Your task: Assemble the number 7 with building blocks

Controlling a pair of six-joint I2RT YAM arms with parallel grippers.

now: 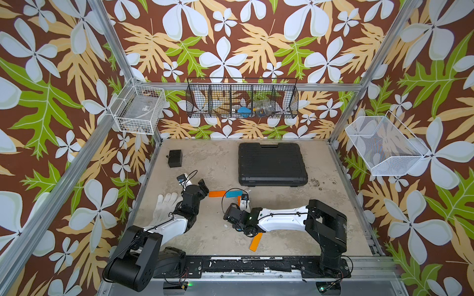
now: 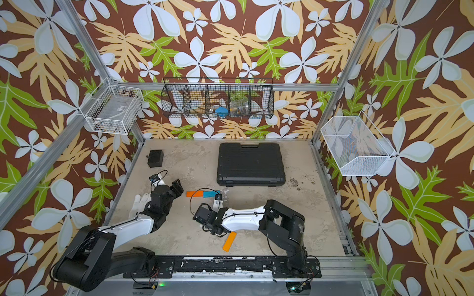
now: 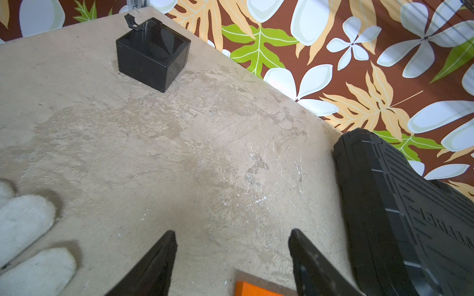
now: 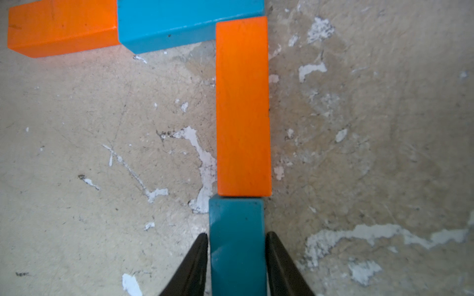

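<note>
In the right wrist view, an orange block (image 4: 64,27) and a blue block (image 4: 192,22) lie end to end as a bar. From the blue block's right part a second orange block (image 4: 243,106) runs down, and a teal-blue block (image 4: 238,246) continues this line, its end against the orange one. My right gripper straddles the teal block, part open, with a thin gap showing at the left finger. Part open and empty, my left gripper is left of the bar; one orange end shows below it. Another orange block (image 1: 255,241) lies nearer the front, beside the right arm.
Behind the bar lies a black case (image 1: 272,164). A small black box (image 1: 175,158) stands at the back left, and a white glove (image 1: 165,208) lies beside the left arm. Wire baskets hang on the walls. The table's right side is mostly clear.
</note>
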